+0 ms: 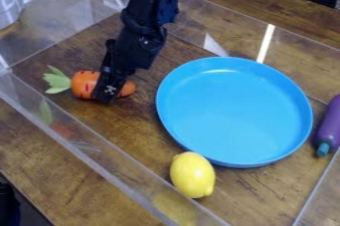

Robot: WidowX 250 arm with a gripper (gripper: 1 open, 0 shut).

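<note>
The black arm reaches down from the top centre to an orange toy carrot with pale green leaves, lying on the wooden floor at the left. My gripper is down over the carrot's right end, shut on it; the fingertips are dark and partly hide that end.
A large blue plate fills the middle right. A yellow lemon lies in front of it, and a purple eggplant is at the right edge. Clear plastic walls border the area. Bare wood shows behind the plate.
</note>
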